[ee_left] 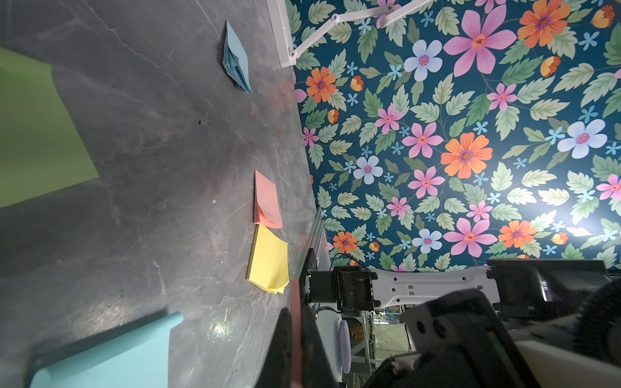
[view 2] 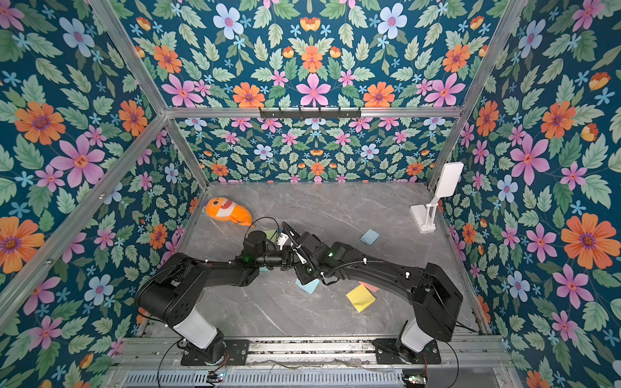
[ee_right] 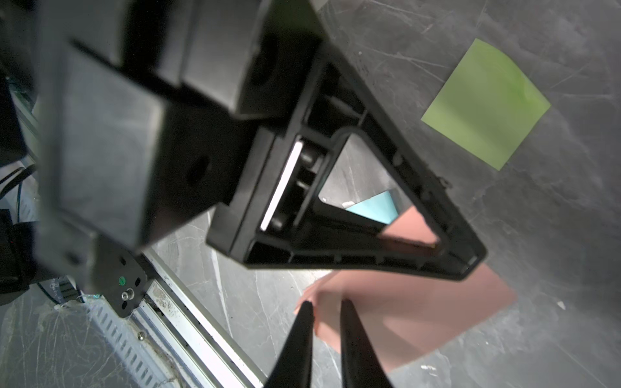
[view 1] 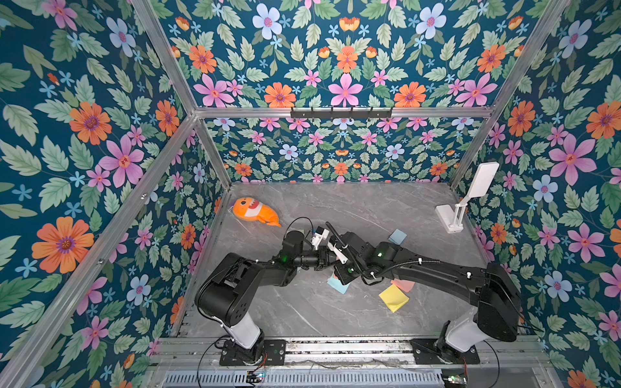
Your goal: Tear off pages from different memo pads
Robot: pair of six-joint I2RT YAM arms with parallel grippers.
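Observation:
In the left wrist view, my left gripper is shut on a pink sheet [ee_left: 295, 317], seen edge-on as a thin strip. The same pink sheet [ee_right: 420, 317] spreads behind the left gripper's triangular finger in the right wrist view. Its curled end lies just beyond the tips of my right gripper, which is shut and empty. Both grippers meet over the middle of the table. To the right lie a yellow pad [view 1: 394, 298], a pink pad [ee_left: 267, 200] touching it, and a blue pad [view 1: 397, 236] farther back.
A loose green sheet [ee_right: 488, 103] and a light-blue sheet [view 2: 308, 285] lie near the grippers. An orange plush toy [view 1: 255, 210] rests at the back left; a white lamp [view 1: 462, 203] stands at the back right. Most of the front table is clear.

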